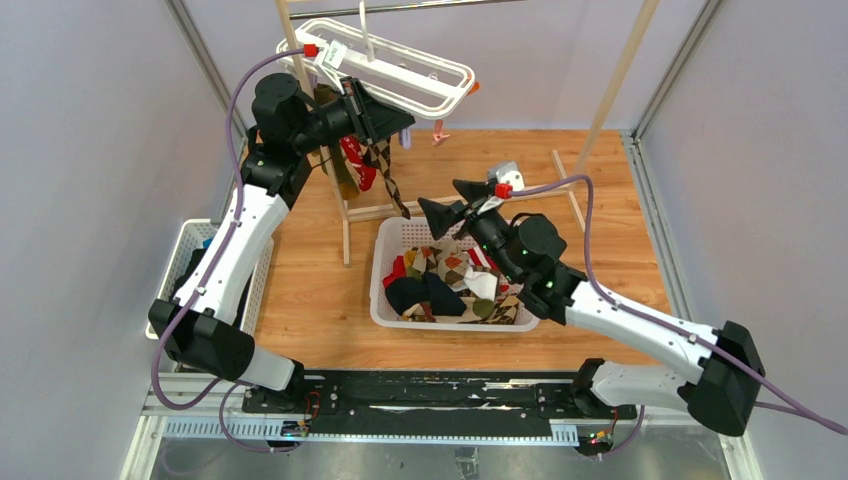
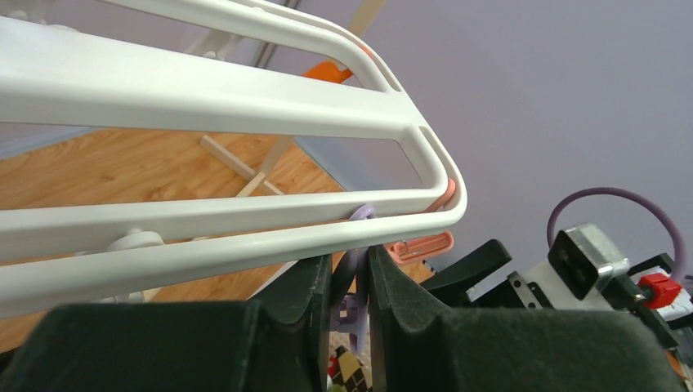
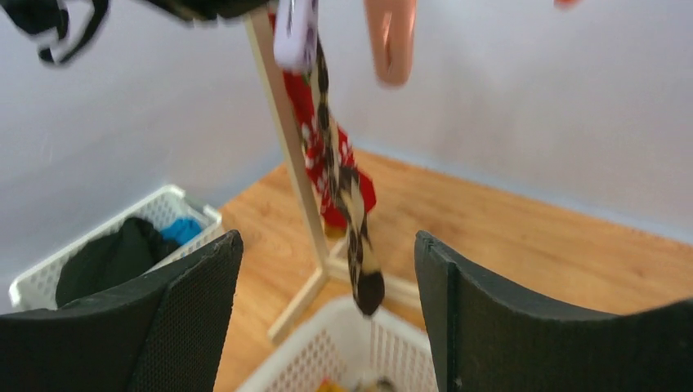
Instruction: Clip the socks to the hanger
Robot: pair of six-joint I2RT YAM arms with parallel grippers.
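Note:
The white hanger [image 1: 415, 78] hangs at the back with clips along its underside. Its purple clip [image 2: 351, 314] is squeezed in my left gripper, just beneath the hanger's front rail. Below that gripper dangles a long checked sock [image 3: 347, 192], its tip over the basket; its upper end is hidden, so whether the clip has it I cannot tell. Behind it hangs a red sock [image 3: 312, 147]. My right gripper [image 1: 447, 203] stands open and empty, lower and to the right of the checked sock. A pink clip [image 1: 439, 133] hangs without a sock.
A white basket [image 1: 378, 300] of mixed socks sits on the wooden floor below my right gripper. Another basket [image 1: 262, 280] with dark cloth stands at left. The rack's wooden post [image 1: 337, 215] rises beside the hanging socks. Floor at right is clear.

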